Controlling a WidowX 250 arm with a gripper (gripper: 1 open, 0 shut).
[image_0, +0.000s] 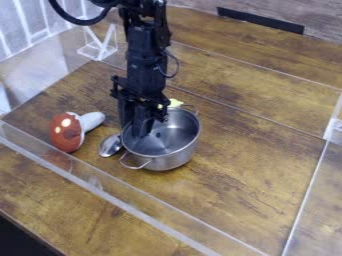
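Observation:
The black arm comes down from the top to my gripper, low at the left rim of a steel pot with a wire handle at its front left. The gripper appears shut on the pot's rim, though the fingertips are dark and hard to make out. A metal spoon lies left of the pot. Further left lie a red and white object and, partly behind the pot, a small pale green-yellow item.
The wooden table is clear to the right and at the back. Clear panels border it at the left and right.

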